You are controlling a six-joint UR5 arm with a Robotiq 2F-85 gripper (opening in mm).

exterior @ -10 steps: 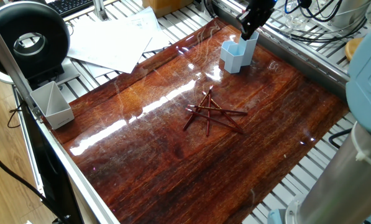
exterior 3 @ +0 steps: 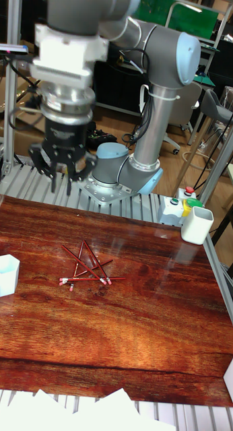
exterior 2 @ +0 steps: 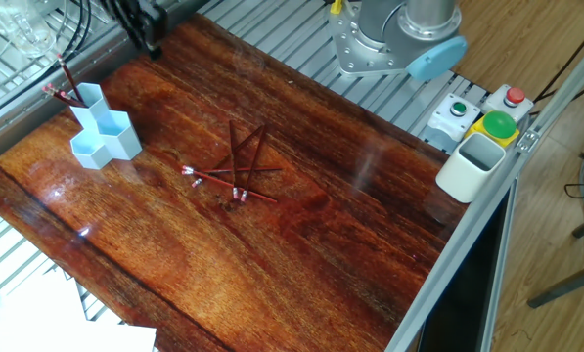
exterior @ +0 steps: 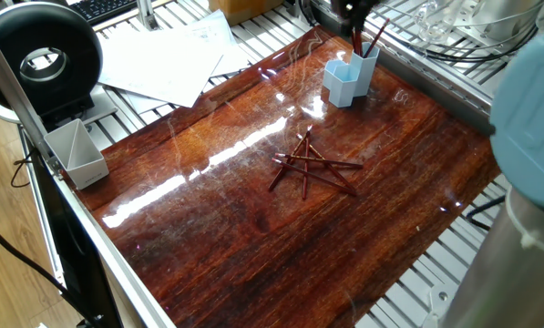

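Several dark red pencils (exterior: 317,164) lie crossed in a loose pile on the middle of the brown wooden board (exterior 2: 301,264). Other red pencils (exterior 2: 68,73) lean inside one cell of the pale blue holder (exterior 2: 100,125), which is made of joined hexagonal cups. The holder's two other cups look empty. Above the board, on the holder's side, hangs my black gripper (exterior 3: 62,188). A gap shows between its open fingers, with nothing held there. Only its dark lower part enters the top edges of the other two views.
A white square cup (exterior 2: 471,166) stands near red and green buttons (exterior 2: 502,124) at a board corner. Another white box (exterior: 76,157) sits at a different corner. Paper sheets (exterior: 162,64) lie beyond one edge. Much of the board is bare.
The gripper has risen off the pale blue holder, and the pencils standing in its cell now show clear of the fingers. The pile on the board has not moved.
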